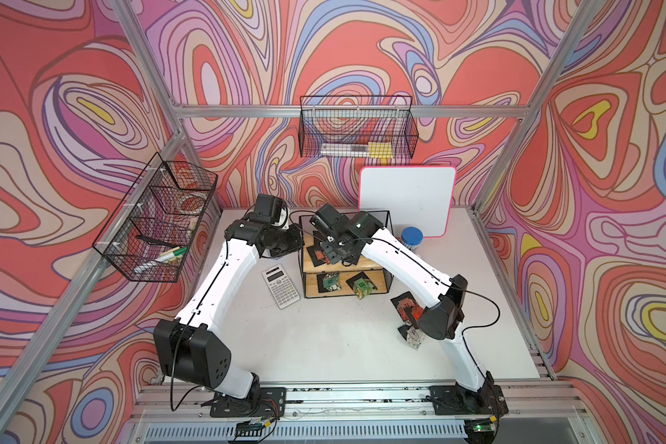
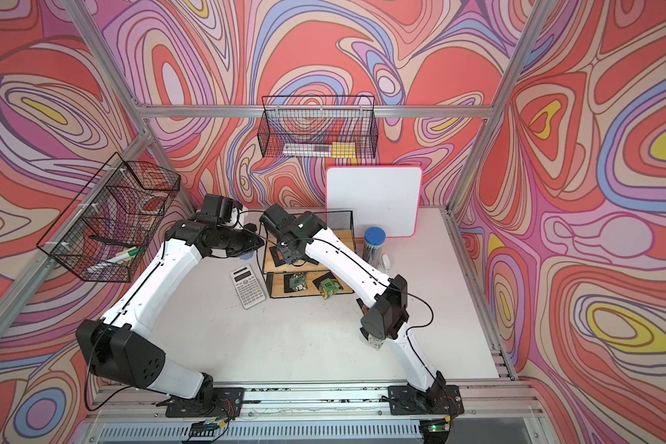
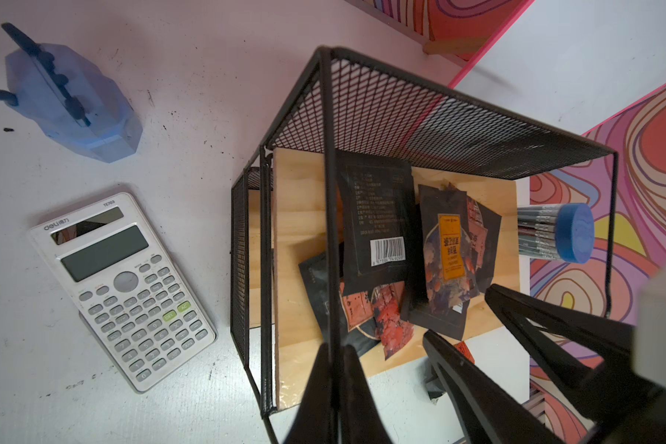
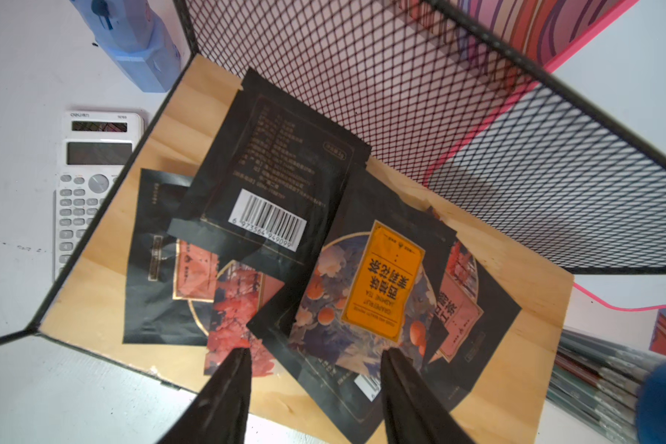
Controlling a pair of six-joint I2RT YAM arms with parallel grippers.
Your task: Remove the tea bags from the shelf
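On the upper tier of the black wire shelf (image 1: 383,275) several tea bags lie overlapping. A black one with its barcode up (image 4: 273,170) rests at the left, over a red-printed bag (image 4: 166,259). A yellow-labelled bag (image 4: 384,285) covers much of another red one (image 4: 488,318). Two green-printed bags (image 1: 329,282) (image 1: 363,286) sit on the lower tier. My right gripper stands open above the front of the upper bags, holding nothing. At the shelf's left side my left gripper is shut on a thin bar of the wire frame.
Tea bags (image 1: 404,305) lie on the table at right, partly behind my right arm. A calculator (image 3: 129,288) and a blue object (image 3: 74,103) stand left of the shelf. A blue-lidded jar (image 3: 573,233) is at its right. The front middle table is clear.
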